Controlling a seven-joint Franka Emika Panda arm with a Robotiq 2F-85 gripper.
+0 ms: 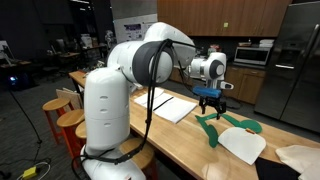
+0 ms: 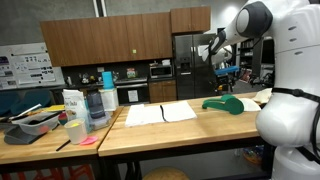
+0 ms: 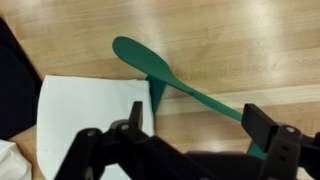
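A dark green spoon [image 3: 165, 70] lies slantwise on the wooden table in the wrist view, its bowl at upper left and its handle running to lower right. Beneath it passes a second green piece [image 3: 156, 92], partly hidden by the spoon and my gripper. My gripper stands open, its fingers wide apart and nothing visible between them. In the first exterior view, green utensils [image 1: 210, 132] lie on the table below and in front of the gripper [image 1: 211, 108], which hangs above the surface. Another green patch [image 2: 222, 103] shows in the second exterior view.
A white cloth [image 3: 85, 110] lies beside the spoon, with a black cloth [image 3: 14, 80] at its left. Farther along the table are white sheets [image 1: 165, 104]. Bare wood [image 3: 235, 35] extends beyond the spoon. Stools [image 1: 72, 118] stand along the table's side.
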